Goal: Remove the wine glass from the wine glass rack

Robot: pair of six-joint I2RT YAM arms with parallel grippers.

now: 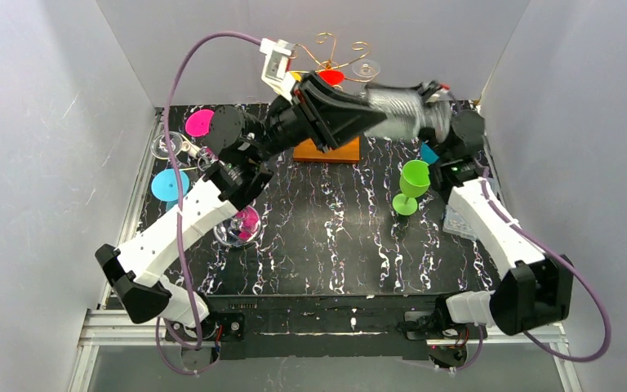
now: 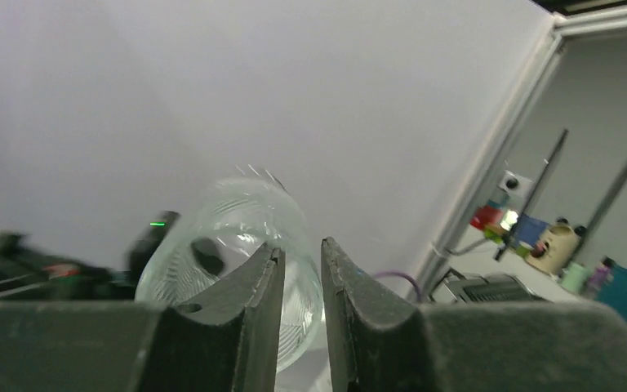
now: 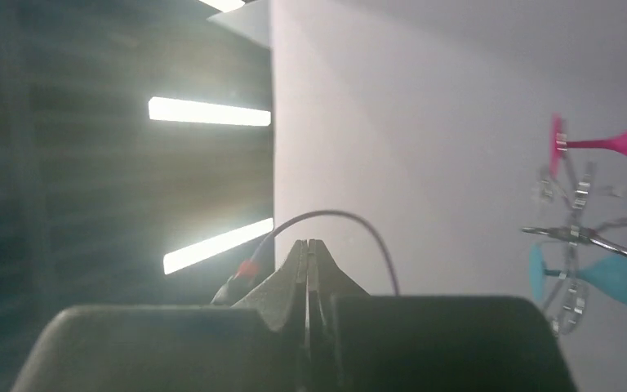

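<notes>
A clear wine glass [image 1: 392, 114] hangs in the air between my two grippers, blurred in the top view. In the left wrist view the glass [image 2: 175, 278] lies just beyond the fingers of my left gripper, which stand slightly apart. My right gripper looks shut in its own wrist view; what it holds is hard to tell there. The gold rack [image 1: 328, 64] stands at the back on a wooden base [image 1: 326, 151], with a red glass [image 1: 331, 77] on it.
A green goblet [image 1: 414, 178] stands right of centre, with a blue cup behind it. Coloured and clear glasses on racks occupy the left side of the marble table [image 1: 326, 253]. Grey walls enclose both sides. The front middle of the table is clear.
</notes>
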